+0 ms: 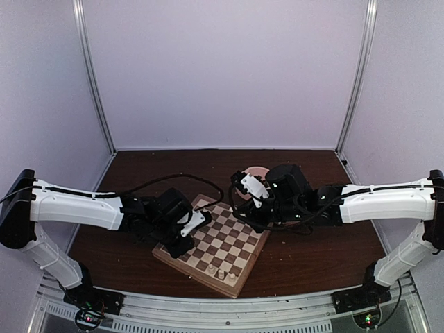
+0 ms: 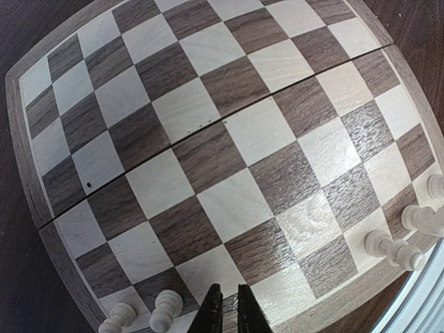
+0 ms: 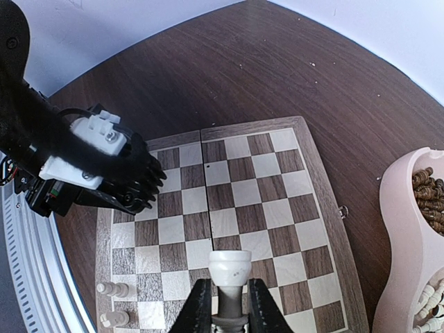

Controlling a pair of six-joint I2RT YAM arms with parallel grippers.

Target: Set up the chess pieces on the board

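Note:
The chessboard [image 1: 225, 243] lies at an angle on the table. In the right wrist view my right gripper is shut on a white chess piece [image 3: 230, 269], its wide pale end pointing away from the gripper. My left gripper is over the board near one edge, its two fingers only a narrow gap apart. No piece shows clearly between them. Along that edge stand a white piece [image 2: 166, 310] and another white piece [image 2: 118, 318] to one side, with a further white piece [image 2: 394, 250] and two others toward the right corner.
A pink bowl [image 3: 399, 208], partly cut off in the right wrist view, holds dark and white pieces beside the board. Most of the board's squares are bare. Both arms reach in over the board, with their grippers fairly near each other.

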